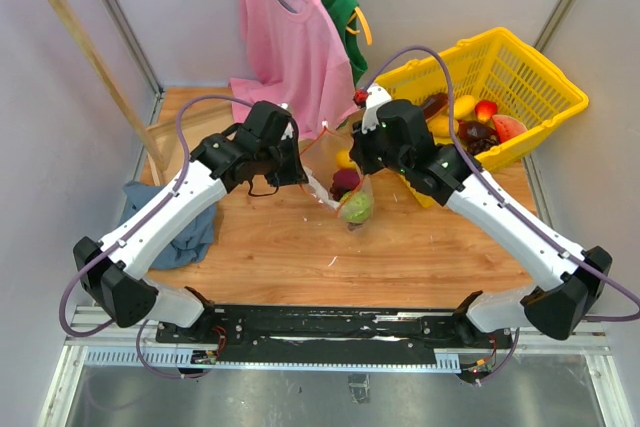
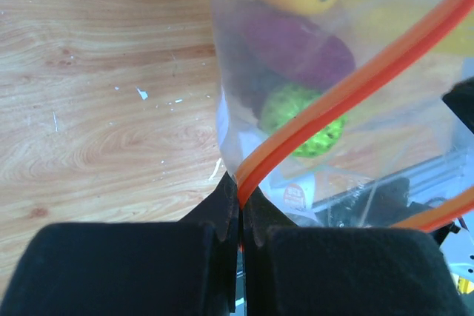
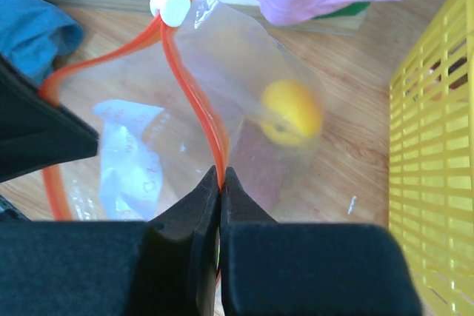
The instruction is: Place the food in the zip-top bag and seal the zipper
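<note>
The clear zip bag (image 1: 330, 172) with orange zipper edges hangs between my grippers, holding a yellow fruit (image 3: 291, 112), a purple item (image 2: 292, 46) and a green ball-like item (image 2: 304, 120). My left gripper is shut on one orange zipper edge. My right gripper is shut on the other orange edge, below a white slider (image 3: 175, 7). The bag's mouth gapes between them, with a white patch visible on the film.
A yellow crate (image 1: 550, 87) of food stands at the back right, close beside the right gripper. Pink (image 1: 270, 37) and green shirts hang on a wooden rack behind. A blue cloth (image 1: 185, 232) lies at left. The front table is clear.
</note>
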